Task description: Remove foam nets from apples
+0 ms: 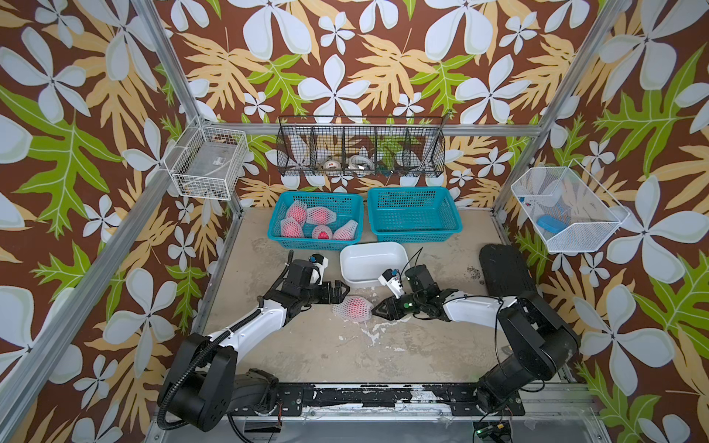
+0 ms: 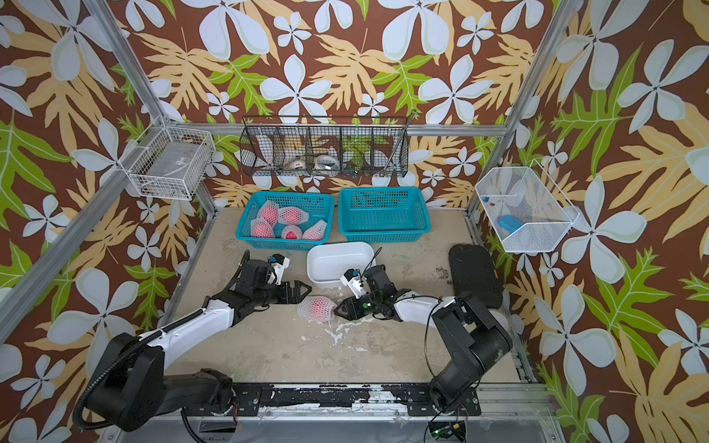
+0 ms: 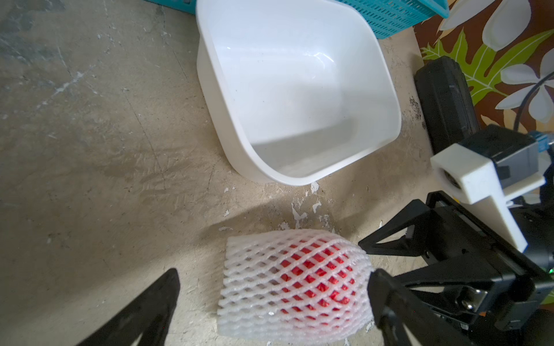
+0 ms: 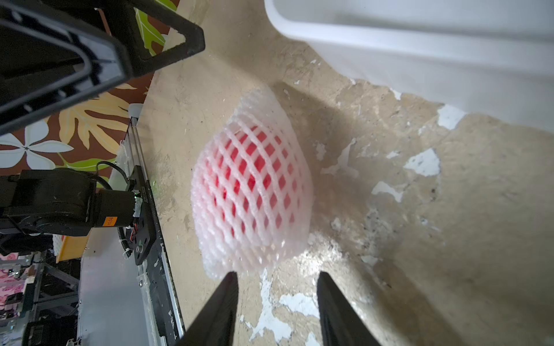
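A red apple in a white foam net [image 1: 355,308] lies on the table in front of the white tub [image 2: 339,276]. My left gripper hangs open above it, the netted apple showing between and beyond its fingers in the left wrist view. From the other side, my right gripper points at the apple, its fingers parted with nothing between them, close to the net's edge.
A blue basket [image 1: 280,240] at the back holds several netted apples; another blue basket [image 1: 413,233] beside it is empty. A black pad [image 2: 474,269] lies at the right. Bare table [image 2: 243,347] shows at the front left.
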